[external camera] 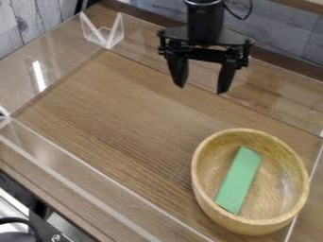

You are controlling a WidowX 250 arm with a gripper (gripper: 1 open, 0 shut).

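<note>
The black robot gripper (203, 66) hangs over the back of the wooden table, its two fingers spread apart with nothing visible between them. At the front right, a tan round bowl (202, 170) holds a green flat bar (237, 180) lying on its bottom. The gripper is well above and behind the bowl.
A clear V-shaped stand (104, 28) stands at the back left. The left and middle of the table (101, 123) are clear. A dark cable shows at the bottom left corner.
</note>
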